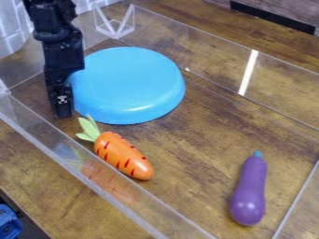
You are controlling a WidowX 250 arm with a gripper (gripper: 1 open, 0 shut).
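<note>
The black gripper points down at the upper left of the camera view, low at the left edge of a blue round object, which looks like an upturned plate or lid. Its fingertips are dark and small, so I cannot tell whether it is open or shut. An orange toy carrot with green leaves lies below the blue object. A purple toy eggplant lies at the lower right.
Clear walls run along the left and right of the wooden surface. The middle and upper right of the surface are free. A small blue item shows at the lower left corner.
</note>
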